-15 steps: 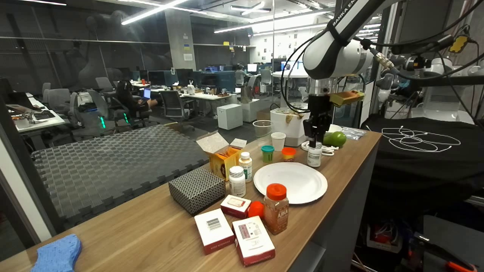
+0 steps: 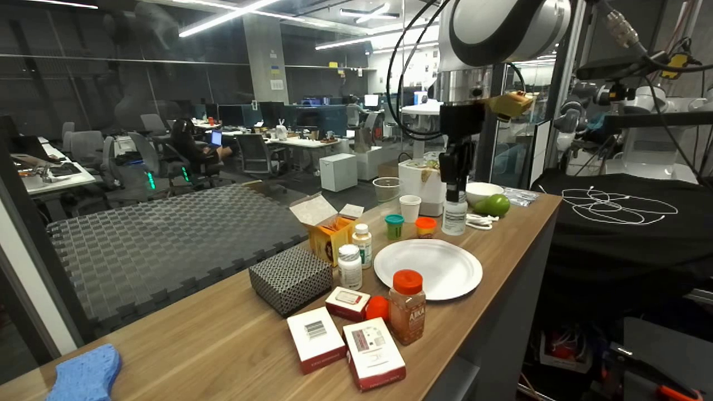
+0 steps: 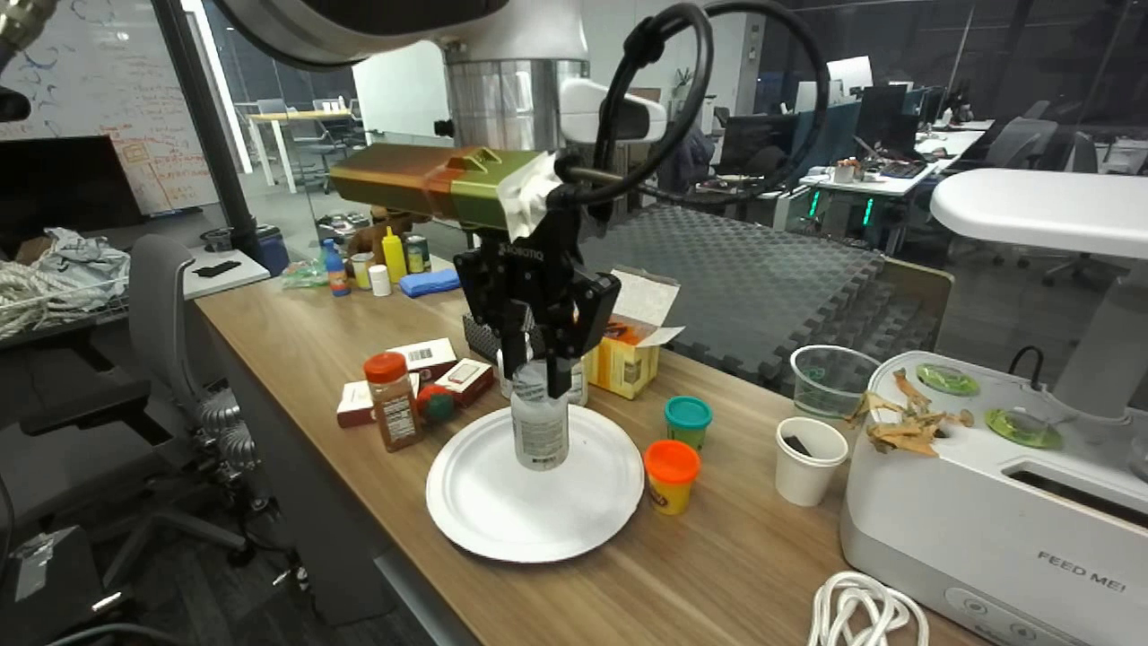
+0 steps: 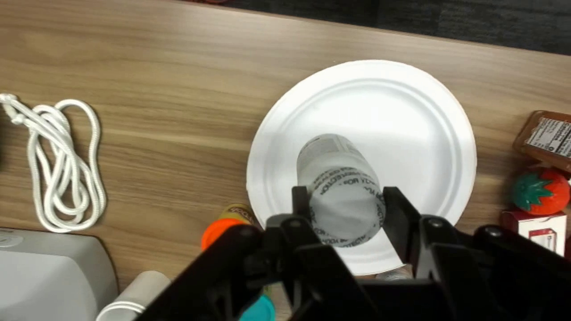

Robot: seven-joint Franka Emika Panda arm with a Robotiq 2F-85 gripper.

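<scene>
My gripper is shut on a white bottle (image 4: 348, 206), a finger pad on either side of its sealed, printed top. In exterior view 2 the same bottle (image 3: 540, 436) is upright above the white plate (image 3: 527, 517). From exterior view 1, the bottle (image 2: 454, 219) hangs below the gripper (image 2: 455, 194) near the plate's far edge, and it looks raised off the wood. How high the bottle is over the plate (image 2: 431, 267) I cannot tell exactly. The plate is otherwise bare.
Orange-lidded (image 3: 672, 484) and teal-lidded tubs (image 3: 688, 420) stand close beside the plate. A red-capped spice jar (image 2: 407, 314), small boxes (image 2: 375, 354) and two pill bottles (image 2: 350, 267) crowd its other side. A white cord (image 4: 67, 166) and a paper cup (image 3: 809, 461) lie farther off.
The gripper and bottle have risen and moved toward the plate, slightly left in exterior view 1. The plate and the things around it look unmoved.
</scene>
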